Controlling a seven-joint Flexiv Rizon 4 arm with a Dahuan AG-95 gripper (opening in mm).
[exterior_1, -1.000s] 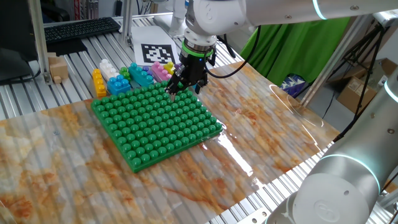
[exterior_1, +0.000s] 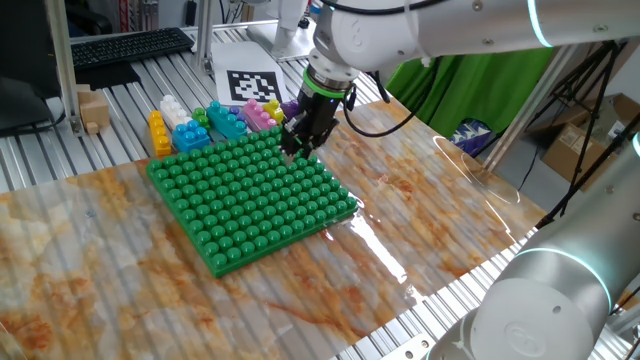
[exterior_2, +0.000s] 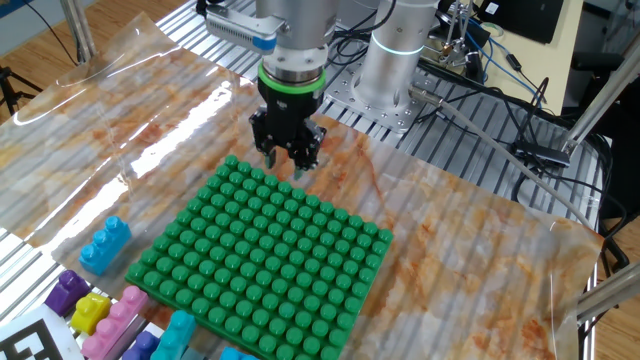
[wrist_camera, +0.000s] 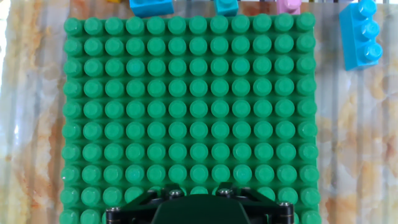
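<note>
A large green studded baseplate (exterior_1: 250, 195) lies flat on the marbled sheet, its studs bare. My gripper (exterior_2: 285, 166) points down above the sheet near one edge of the plate, fingertips apart and nothing visible between them. In the wrist view the gripper shows at the bottom, over the plate's near rows. Apart from the other bricks, a light-blue brick (exterior_2: 105, 246) with a single row of studs sits beside one plate corner; the wrist view has this blue brick (wrist_camera: 360, 38) at upper right. In exterior view 1 the arm hides it.
Several coloured bricks line the plate's far side, among them an orange brick (exterior_1: 159, 134), a blue brick (exterior_1: 190, 136) and a pink brick (exterior_2: 115, 322). A marker sheet (exterior_1: 251, 86) lies behind them. The marbled sheet (exterior_1: 110, 260) is clear in front.
Over the last second my gripper has shifted a little to the right in exterior view 1. Over the last second the gripper has moved only slightly. Plate and visible bricks look unmoved.
</note>
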